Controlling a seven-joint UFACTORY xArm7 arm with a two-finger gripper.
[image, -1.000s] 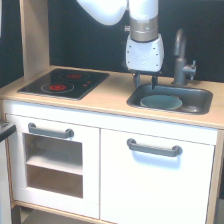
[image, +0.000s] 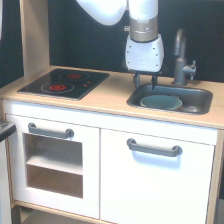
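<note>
Over the left back part of the sink hangs my gripper (image: 145, 81), pointing down, its two dark fingers apart with nothing visible between them. Inside the dark sink (image: 205, 103) lies a round blue-green dish (image: 160, 102), below and a little right of the fingertips. A gap appears to separate the fingers from the dish. Whether the dish is a plate or a shallow bowl is hard to tell.
A grey faucet (image: 180, 58) rises behind the sink. Left on the wooden counter (image: 112, 92) is a black stovetop (image: 65, 83) with red burner rings. Below stand white cabinet doors with dark handles (image: 154, 148). The counter between stove and sink is clear.
</note>
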